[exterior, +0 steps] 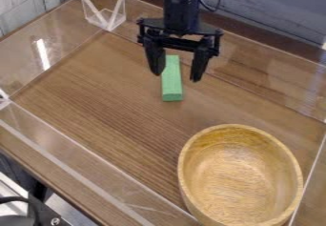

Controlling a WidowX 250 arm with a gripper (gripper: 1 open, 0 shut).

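My black gripper (177, 66) hangs open in the upper middle, its two fingers on either side of the upper part of a green bar (173, 87) that lies on the wooden table (95, 115). Whether the fingers touch the bar cannot be told from this view.
A large tan oval bowl (241, 173) fills the lower right. A clear plastic V-shaped piece (105, 11) stands at the top left. The table left of the bar is clear, as is the area to its right.
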